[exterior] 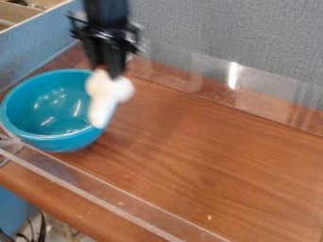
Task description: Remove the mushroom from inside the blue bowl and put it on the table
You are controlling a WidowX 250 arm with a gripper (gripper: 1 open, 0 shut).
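A pale, whitish mushroom (109,95) hangs from my black gripper (113,72), which is shut on its upper end. Both are blurred, so the fingertips are hard to make out. From this camera the mushroom overlaps the right rim of the blue bowl (36,121), which stands at the left of the table. No other object shows inside the bowl.
To the right of the bowl the wooden table (214,156) is bare. Clear plastic barriers run along its back and its front left edge. A grey wall (240,38) rises behind, and a wooden tray (18,13) shows at the top left.
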